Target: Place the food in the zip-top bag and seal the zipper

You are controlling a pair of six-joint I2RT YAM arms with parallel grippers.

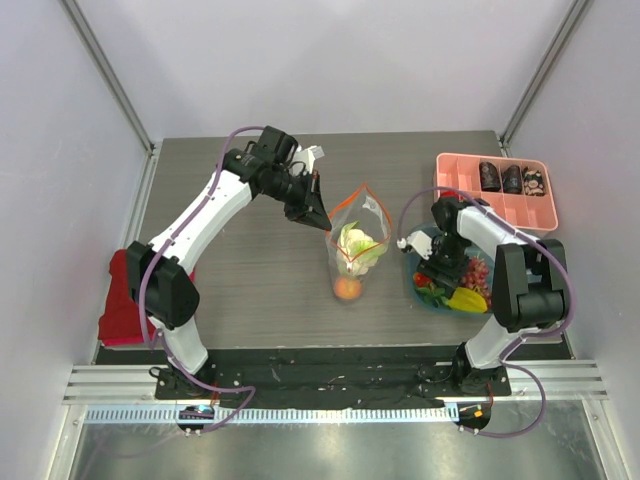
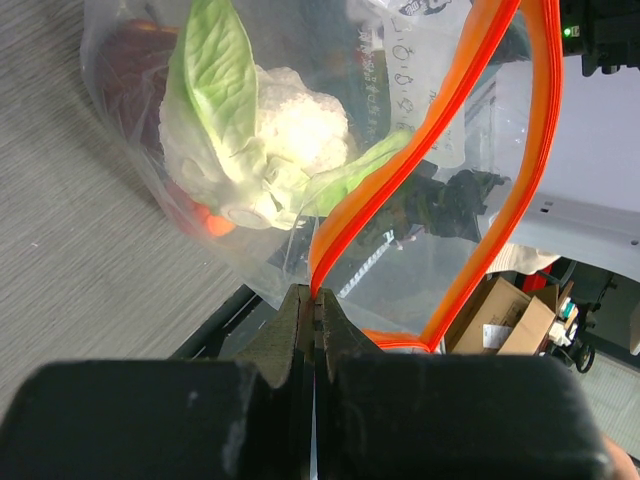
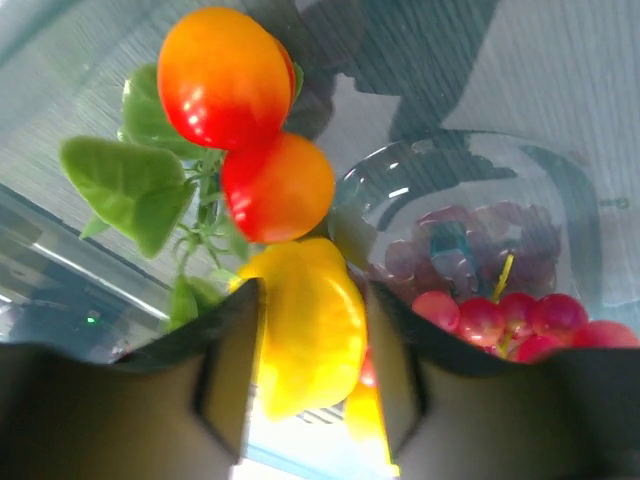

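Note:
The clear zip bag (image 1: 350, 268) with orange rim stands mid-table, holding cauliflower (image 2: 300, 120) and an orange fruit (image 1: 348, 288). My left gripper is shut at the bag's rim, pinching its edge. My right gripper is down in the blue bin (image 1: 418, 298), part open around a yellow fruit (image 3: 308, 320); whether it touches is unclear. Tomatoes (image 3: 275, 185) with leaves lie beside it, and red grapes (image 3: 520, 320) lie to the right in the right wrist view.
A pink divided tray (image 1: 520, 210) with dark items sits at the back right. A red cloth (image 1: 120, 315) lies at the left edge. The table's middle-left is clear.

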